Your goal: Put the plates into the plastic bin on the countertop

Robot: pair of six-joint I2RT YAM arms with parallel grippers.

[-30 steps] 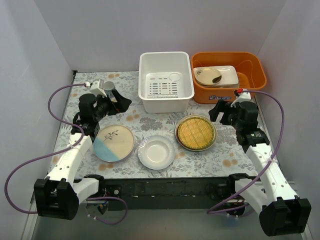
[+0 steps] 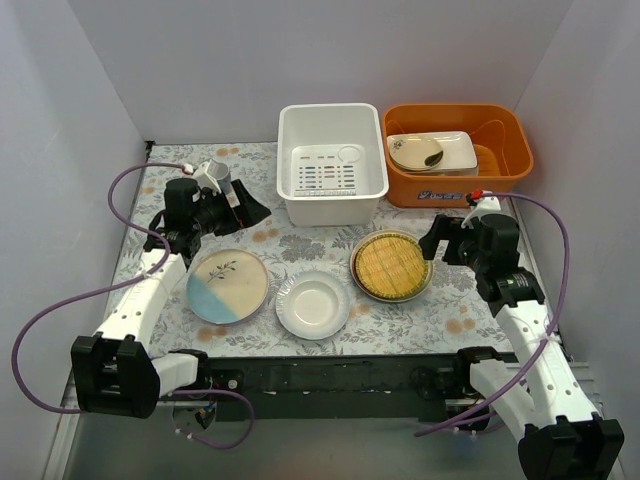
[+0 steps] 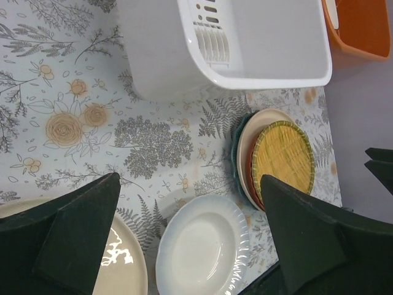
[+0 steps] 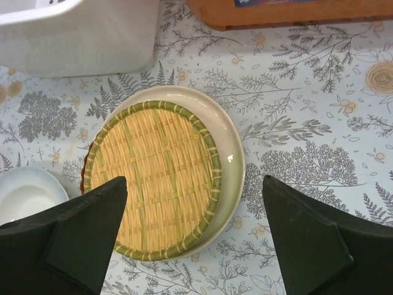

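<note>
On the patterned countertop, a cream plate with a blue part (image 2: 228, 287) lies at the left and a white plate (image 2: 312, 304) lies near the middle. Right of these, a woven round tray (image 2: 391, 266) rests on a cream plate (image 4: 230, 163) whose rim shows around it. The white plastic bin (image 2: 333, 208) stands empty at the back. My left gripper (image 2: 251, 208) is open above the counter, between the bin and the blue-cream plate. Open as well, my right gripper (image 2: 436, 243) hovers over the right edge of the woven tray, nothing between its fingers.
An orange bin (image 2: 515, 165) at the back right holds a small plate (image 2: 410, 150) and a white tray (image 2: 459, 152). A light cup (image 2: 219, 174) stands partly hidden behind the left gripper. Bare counter lies right of the woven tray.
The left gripper has shifted slightly right and forward. My right gripper has come a little nearer the front, toward the woven tray. Plates and bins are where they were.
</note>
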